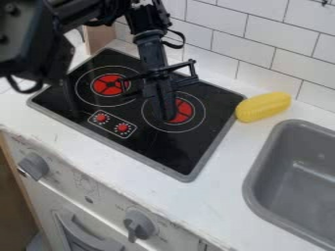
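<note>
My black gripper (165, 96) hangs over the black cooktop (131, 147), at the right one of the two red-marked burners. Its dark fingers blend into the glass, so whether they are open or shut is hard to tell. A yellow corn cob (262, 106) lies on the white counter just right of the cooktop, apart from the gripper.
The grey sink (268, 184) takes up the right side of the counter. White tiles (262, 44) form the back wall. Oven knobs (139, 224) are on the front below. The counter strip between cooktop and sink has the yellow corn cob on it.
</note>
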